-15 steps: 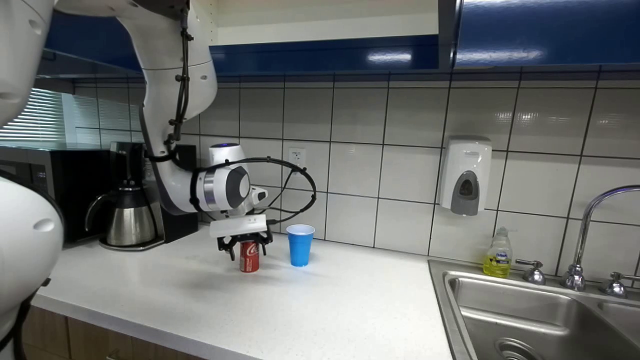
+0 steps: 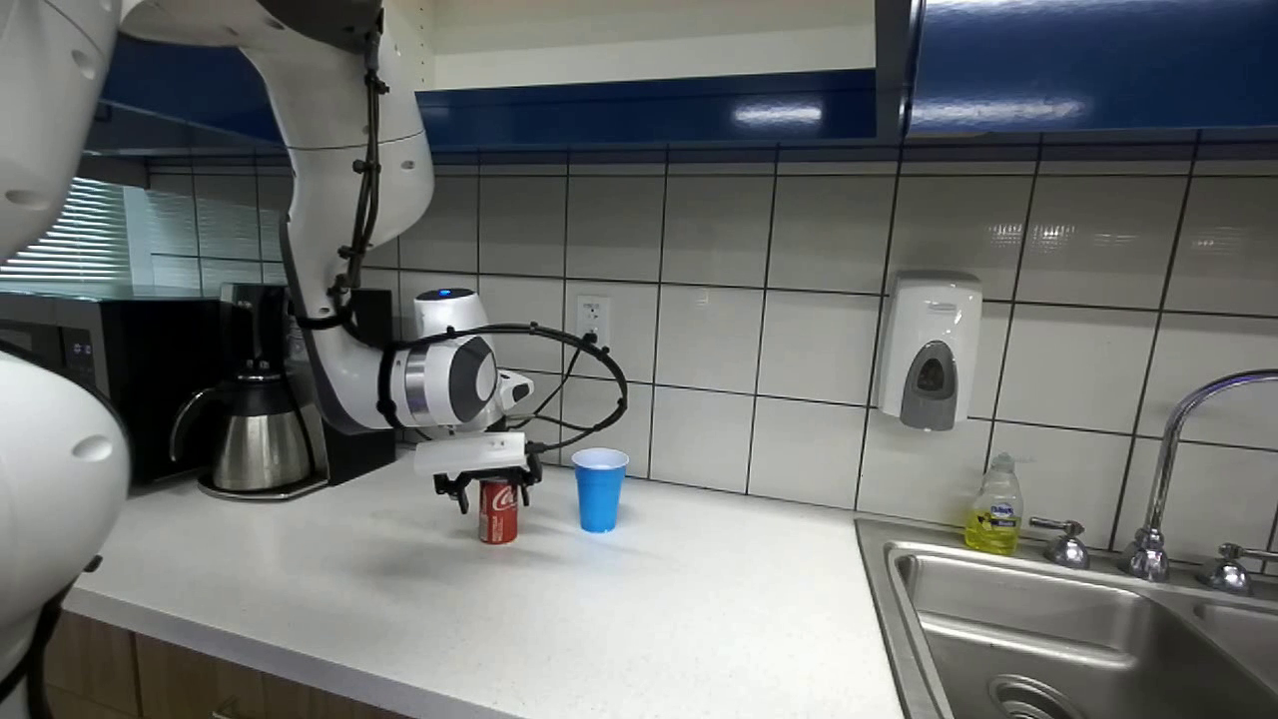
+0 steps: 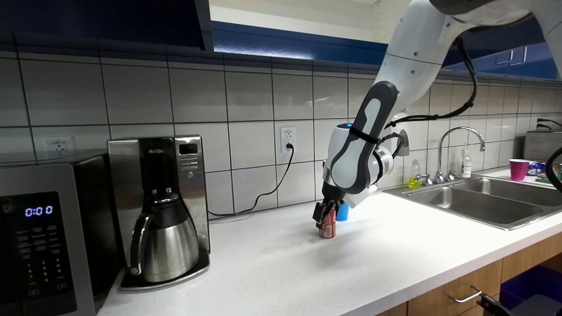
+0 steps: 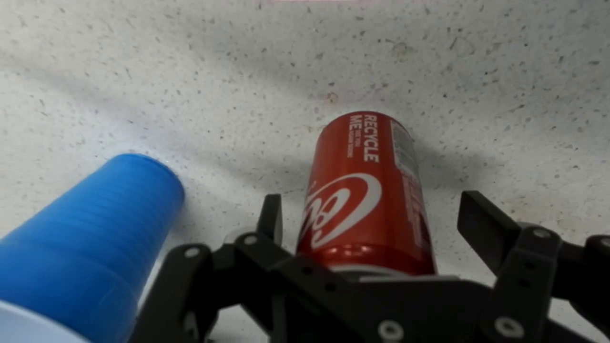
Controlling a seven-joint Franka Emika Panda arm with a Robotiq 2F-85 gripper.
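Observation:
A red Coca-Cola can (image 2: 498, 515) stands upright on the white counter; in the wrist view the can (image 4: 366, 194) lies between my spread fingers. Gaps show on both sides, the wider one toward the right finger. My gripper is open around the can's upper part, and its body hides the can's top. In the second exterior view the can (image 3: 327, 225) is partly covered by the black fingers. Close by, toward the sink side, a blue cup (image 2: 600, 489) stands upright; the same blue cup (image 4: 97, 240) fills the wrist view's lower left.
A coffee maker with a steel carafe (image 3: 171, 242) and a microwave (image 3: 42, 237) stand on one side. The sink (image 2: 1042, 611), a faucet (image 2: 1162, 479) and a yellow soap bottle (image 2: 995, 509) are on the other. Bare counter (image 2: 671, 611) lies in front of the cup.
My gripper has shifted very slightly left in the first exterior view, still over the can. Can and cup stand where they were.

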